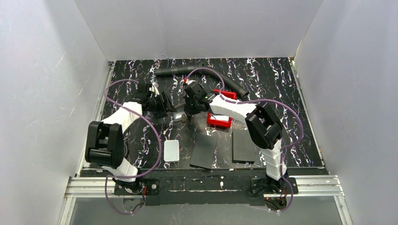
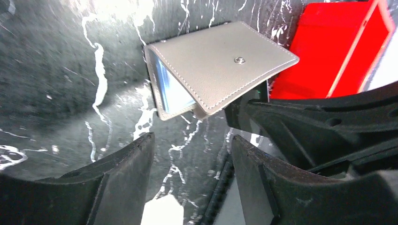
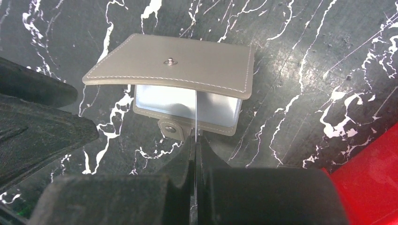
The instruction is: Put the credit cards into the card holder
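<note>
The grey-beige card holder (image 2: 211, 61) lies on the marbled table, its flap raised over a clear pocket (image 3: 164, 102). Between the shut fingers of my right gripper is a thin card (image 3: 196, 115), seen edge-on as a pale line in front of the pocket and flap. From the left wrist view its face looks dark (image 2: 238, 117), at the flap's near right edge; whether it touches the holder, I cannot tell. My left gripper is part open, nothing between its fingers, apart from the holder on its right in the top view.
A red box (image 1: 219, 123) stands partly hidden behind the right arm. Nearer the front edge lie a white rectangular object (image 1: 172, 151) and two dark panels (image 1: 203, 151). A black hose (image 1: 178, 71) runs along the back. Both grippers are close together.
</note>
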